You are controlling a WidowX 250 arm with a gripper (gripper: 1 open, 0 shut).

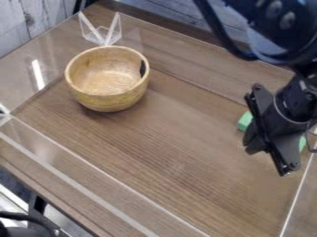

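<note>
My gripper (258, 148) hangs low at the right of the camera view, its dark fingers shut with nothing visible between them. Just behind it a mint-green object (246, 121) lies on the wooden table (148, 167), mostly hidden by the gripper; more green shows to the right of the fingers.
A tan wooden bowl (107, 79) stands empty at the upper left, with a clear plastic piece (100, 31) behind it. The middle and front of the table are clear. The table's left edge runs along the lower left, with dark cables beyond.
</note>
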